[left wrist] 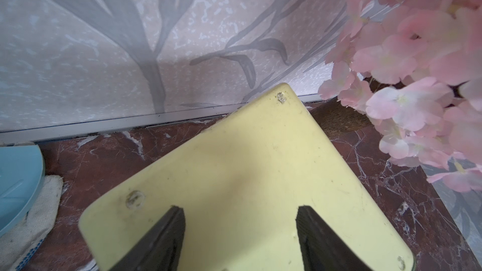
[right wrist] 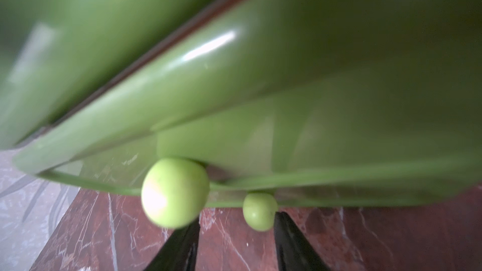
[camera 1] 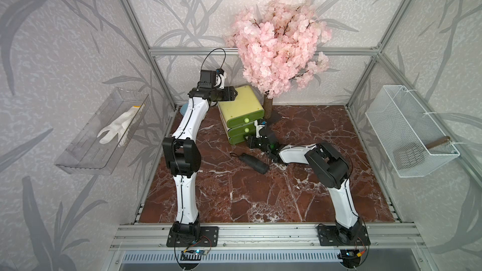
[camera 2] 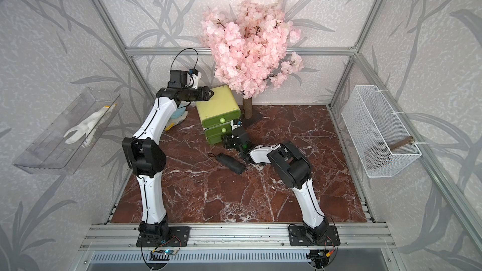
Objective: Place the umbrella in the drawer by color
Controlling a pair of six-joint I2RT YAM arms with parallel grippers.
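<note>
The folded black umbrella [camera 1: 254, 163] [camera 2: 231, 162] lies on the table in front of the green drawer box [camera 1: 242, 104], which has three drawers, one above the other. My left gripper [camera 1: 236, 93] is over the box's pale yellow-green top, its fingers [left wrist: 165, 235] apart with nothing between them. At the box's front, low down, my right gripper [camera 1: 249, 141] is open. In the right wrist view, a round green knob [right wrist: 260, 211] appears between its fingertips, with a larger, nearer knob [right wrist: 175, 193] to the left. All three drawers look closed.
A vase with pink blossoms [camera 1: 281, 40] stands behind the box, to its right. Blue and white items [camera 2: 176, 116] lie left of the box, partly behind the left arm. Wall baskets [camera 1: 103, 135] [camera 1: 411, 130] hang at both sides. The front right of the table is bare.
</note>
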